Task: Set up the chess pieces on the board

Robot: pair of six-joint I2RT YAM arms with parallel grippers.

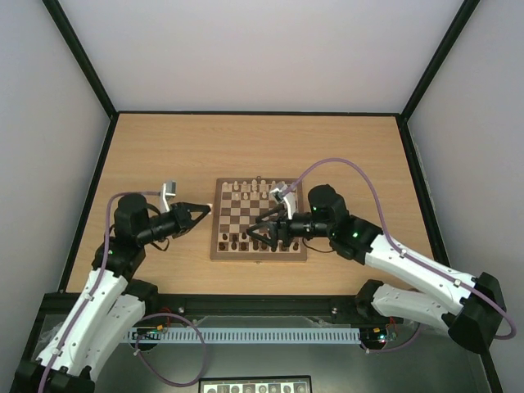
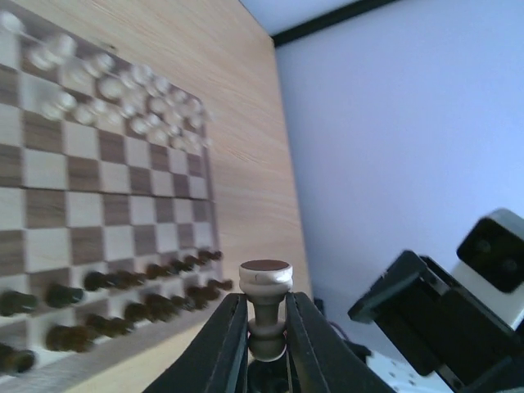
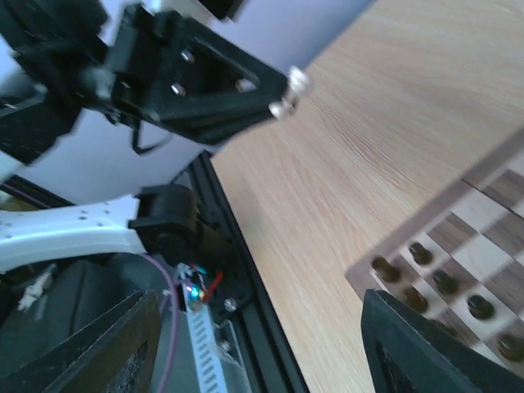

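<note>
A pale chess piece (image 2: 266,303) with a dark round base facing up is held between the fingertips of my left gripper. In the top view that left gripper (image 1: 208,210) is just left of the chessboard (image 1: 214,221). Over the board's right part, my right gripper (image 1: 250,229) stands open, its fingers (image 3: 409,344) wide apart with nothing between them. White pieces (image 2: 147,98) stand on the far side of the board. Dark pieces (image 2: 123,280) fill rows along the near side, partly hidden by the right arm in the top view.
Bare wooden table (image 1: 254,143) lies behind the board and to both sides. A tray with round items (image 1: 255,386) is below the front edge. The two grippers face each other across the board.
</note>
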